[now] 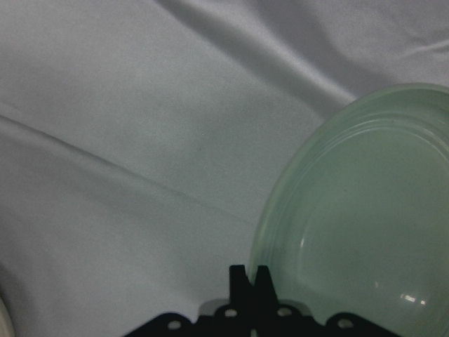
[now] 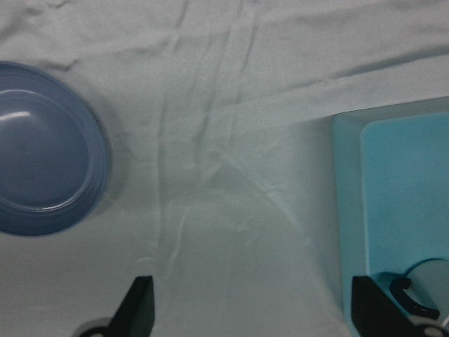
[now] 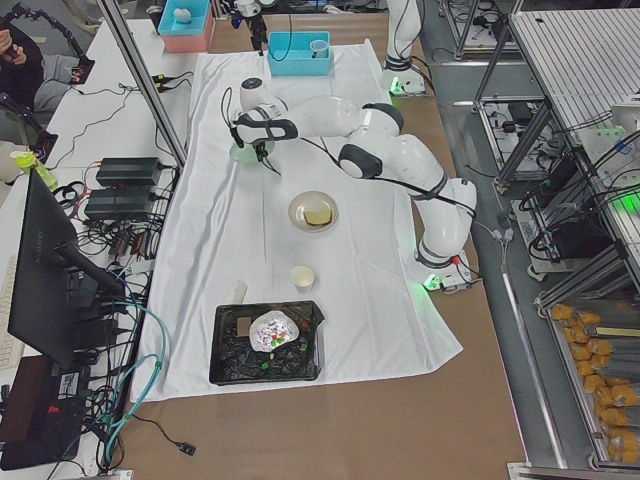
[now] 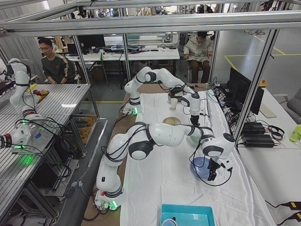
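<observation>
My left gripper has its fingertips together over the near-left rim of a pale green plate [image 1: 365,210]; whether it touches the rim is unclear. My right gripper stands open above the white cloth, between a blue plate [image 2: 42,154] and a light blue bin [image 2: 393,189], which holds a cup with a dark handle [image 2: 428,295]. A beige plate [image 3: 310,223] with a yellow piece [image 3: 317,215] on it lies mid-table.
A cream cup [image 3: 302,278] and a black tray [image 3: 230,370] with a bowl of small bits [image 3: 272,330] sit at the front end. Much cloth around them is clear.
</observation>
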